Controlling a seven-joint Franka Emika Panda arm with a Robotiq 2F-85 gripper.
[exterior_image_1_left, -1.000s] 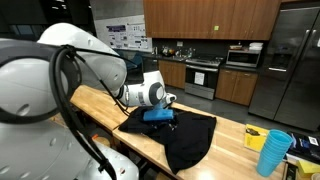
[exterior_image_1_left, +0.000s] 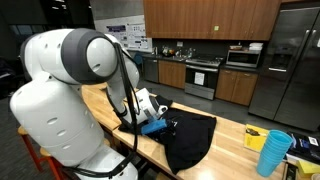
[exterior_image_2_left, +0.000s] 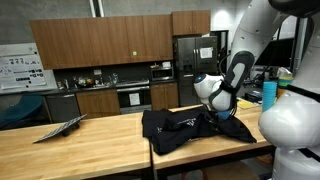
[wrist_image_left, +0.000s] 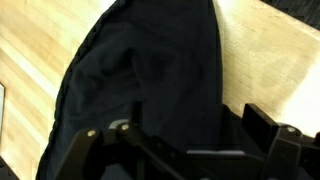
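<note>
A black cloth (exterior_image_1_left: 190, 145) lies spread over the wooden table, wrinkled, its near part hanging toward the front edge. In the wrist view the dark cloth (wrist_image_left: 145, 65) fills the middle and runs under my gripper, which stands open with dark fingers (wrist_image_left: 262, 127) wide apart. No object shows held between them. From the first exterior view the gripper (exterior_image_1_left: 172, 130) is low at the cloth's left part, beside the white wrist with its blue band; its tips blend into the black fabric. Contact with the cloth cannot be told.
On the right of the table stand a blue cup (exterior_image_1_left: 272, 153) and a yellow item (exterior_image_1_left: 256, 137) close to other small things. Bare wood (exterior_image_1_left: 225, 160) lies between cloth and cup. A dark flat object (exterior_image_2_left: 68, 126) rests at the table's far end.
The arm has swung lower and farther into the picture, its wrist tilting and dropping toward the cloth. The cloth looks much the same.
</note>
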